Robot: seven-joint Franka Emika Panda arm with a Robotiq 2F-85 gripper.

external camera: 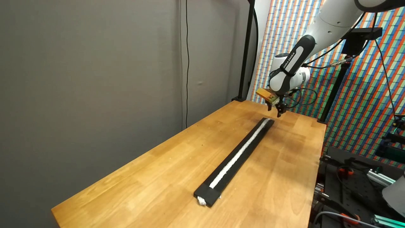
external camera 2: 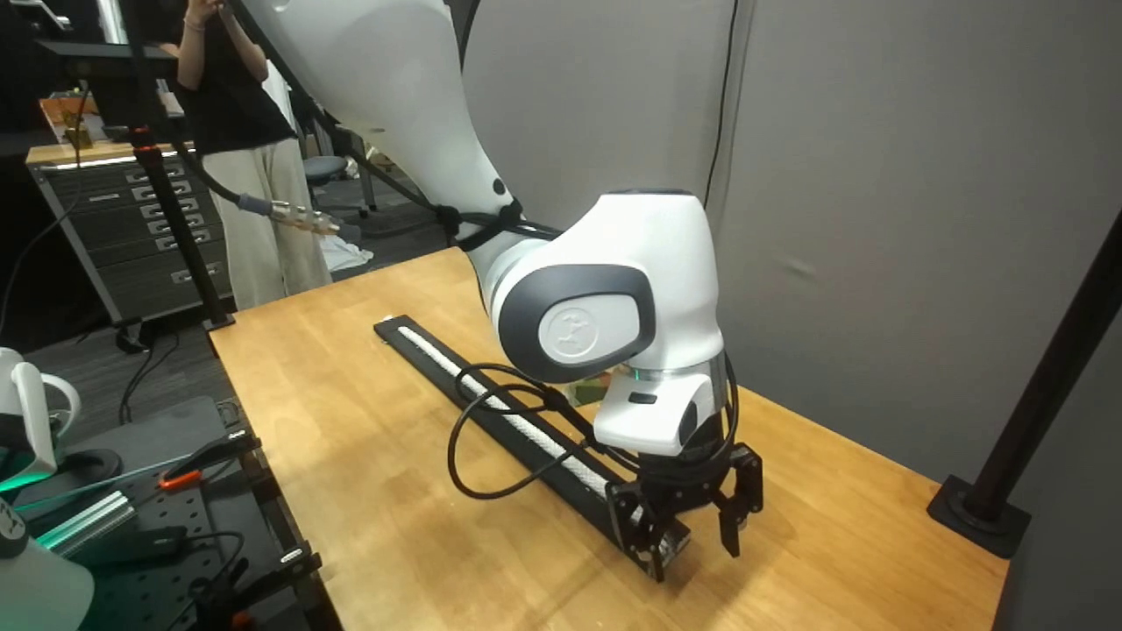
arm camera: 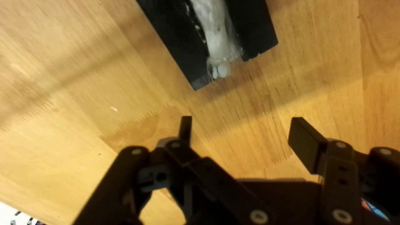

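A long black channel [external camera: 218,172] lies on the wooden table with a white rope-like strand [external camera: 238,155] running down its groove. Past the channel's far end in exterior view 1, my gripper [external camera: 274,110] hovers above the table, fingers spread apart. The wrist view shows the channel's end [arm camera: 172,41] and the strand's wrapped tip [arm camera: 221,65], which pokes out slightly. Both lie ahead of my gripper, and only bare wood shows between its fingers. In exterior view 2 the gripper [external camera 2: 694,557] overlaps the channel's near end, partly hiding it.
Black stands [external camera: 245,53] rise at the table's far corners. Cable loops [external camera 2: 463,442] hang from the wrist. A person [external camera 2: 237,116] stands behind the table in exterior view 2. Tools and a dark cart [external camera 2: 158,526] sit beside it. Most of the tabletop [external camera: 152,182] is clear.
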